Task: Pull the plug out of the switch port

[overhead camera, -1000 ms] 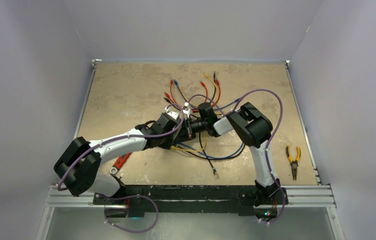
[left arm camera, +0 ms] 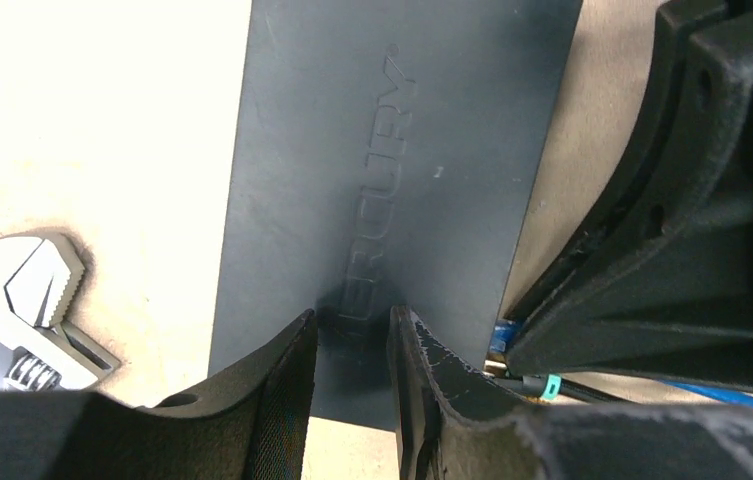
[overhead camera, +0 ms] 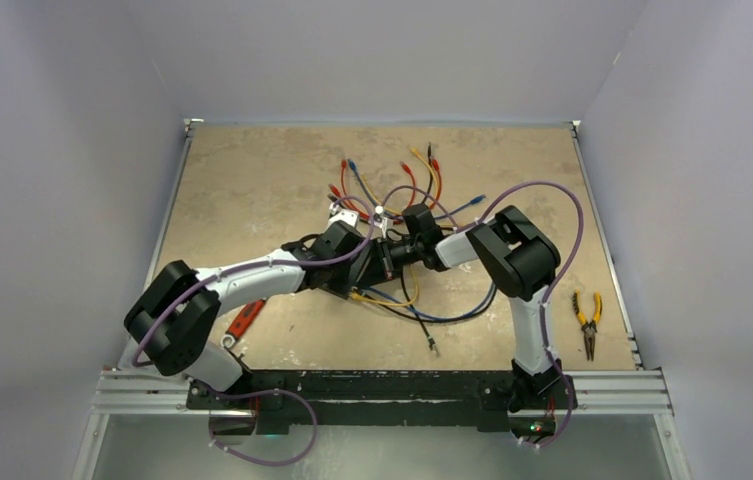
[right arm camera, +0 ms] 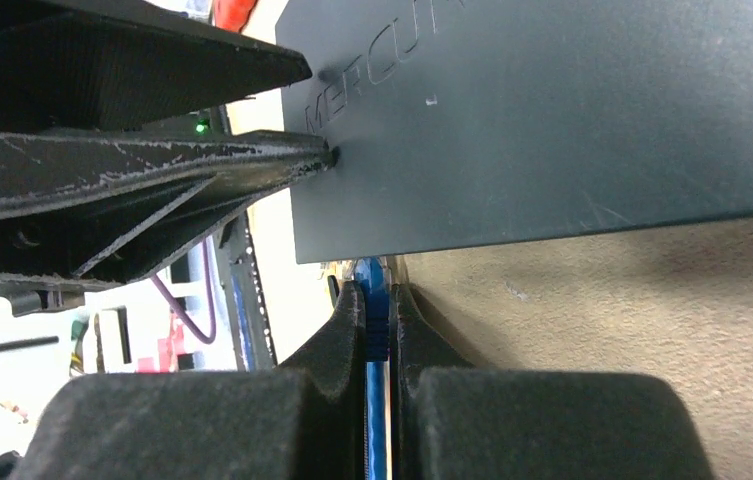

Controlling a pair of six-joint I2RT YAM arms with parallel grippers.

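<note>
The black switch [left arm camera: 382,190] lies flat, raised lettering on its face. In the right wrist view, my right gripper is shut on a blue plug [right arm camera: 372,272], right at the switch's edge. Its blue cable [right arm camera: 377,420] runs back between the fingers. The overhanging edge hides whether the plug is still seated in the port. My left gripper is over the switch's face, at least one fingertip appearing to touch it. A narrow gap separates its fingers; only the switch's surface shows there, and any hold is unclear.
Another plug with a green band [left arm camera: 550,387] is beside the right gripper. A wrench head [left arm camera: 44,290] lies left of the switch. Loose coloured cables [overhead camera: 417,170] spread behind it, and yellow-handled pliers [overhead camera: 588,318] rest far right. The back left of the board is clear.
The yellow and blue cable ends by the switch have moved right as well.
</note>
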